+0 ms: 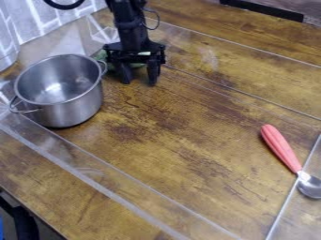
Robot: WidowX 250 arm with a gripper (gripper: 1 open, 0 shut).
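Observation:
My black gripper [134, 64] is low over the wooden table at the upper middle of the view, just behind and right of a steel pot. A green object [108, 53] sits at the gripper, mostly hidden behind it; I cannot tell whether the fingers hold it or how far apart they are. The steel pot [58, 89] with wire handles stands empty at the left. A spoon with a red handle [280, 145] and a metal head lies at the right.
The middle and front of the table [163, 169] are clear. Clear or silvery sheeting runs along the left edge, and a dark edge crosses the top right.

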